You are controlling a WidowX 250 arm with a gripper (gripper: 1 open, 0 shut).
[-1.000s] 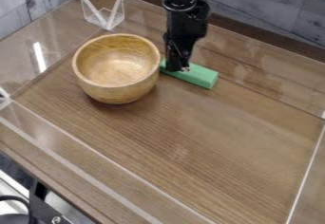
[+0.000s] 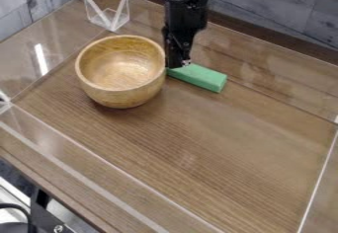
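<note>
A tan wooden bowl (image 2: 122,72) sits at the left of the table. Just right of it lies a green block (image 2: 199,77), flat and elongated. The black gripper (image 2: 177,61) hangs at the bowl's right rim, over the green block's left end, shut; nothing shows clearly between its fingers, which are small and dark.
A clear plastic holder (image 2: 109,10) stands at the back left. The wooden table (image 2: 185,163) is clear across the front and right, with its edges at left and far right.
The gripper has shifted very slightly; the bowl and green block look the same.
</note>
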